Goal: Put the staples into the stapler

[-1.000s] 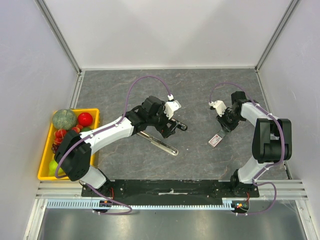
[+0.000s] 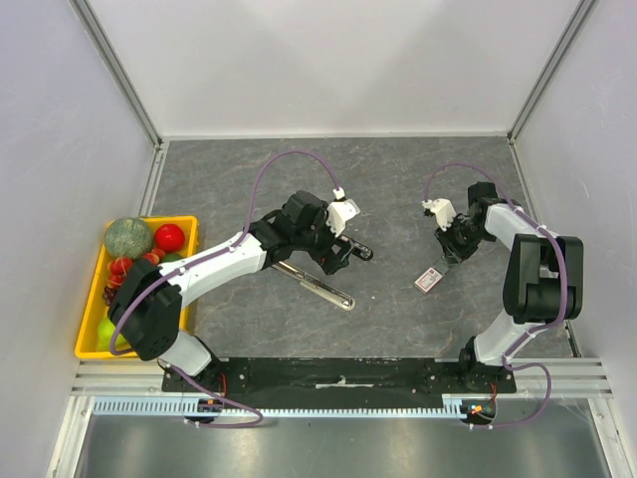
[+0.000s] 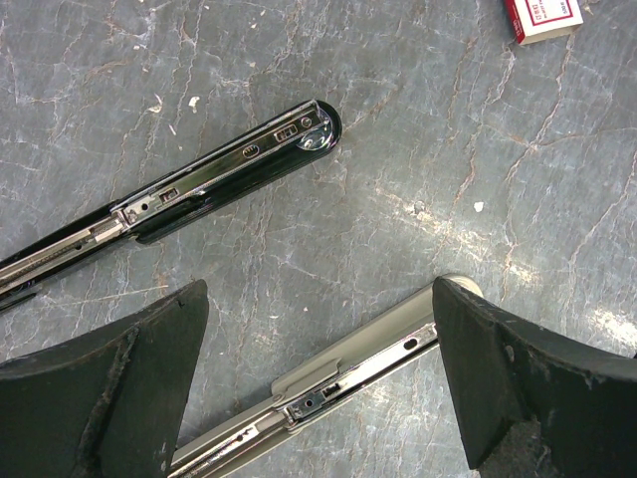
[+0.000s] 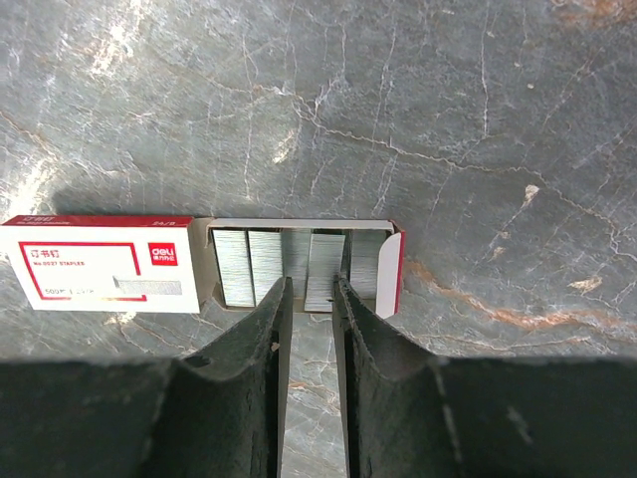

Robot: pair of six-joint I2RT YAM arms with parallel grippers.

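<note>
In the right wrist view, the red-and-white staple box (image 4: pixel 109 264) lies with its inner tray (image 4: pixel 391 284) slid out, holding several silver staple strips (image 4: pixel 234 269). My right gripper is nearly shut just above one staple strip (image 4: pixel 323 261) at the tray's open middle, its tips at the strip's near end. My left gripper stands open above the table with nothing between its fingers. Below it, in the left wrist view, lie a black stapler (image 3: pixel 234 169) and a beige stapler (image 3: pixel 368 344), both opened out with their staple channels showing.
A yellow basket (image 2: pixel 189 231) with a watermelon (image 2: pixel 128 239) and other fruit stands at the far left. Bare grey table (image 2: pixel 393 189) separates the staplers from the staple box, and the back is clear.
The right gripper has shifted slightly to the right over the staple box. The left arm, both staplers and the box look unmoved.
</note>
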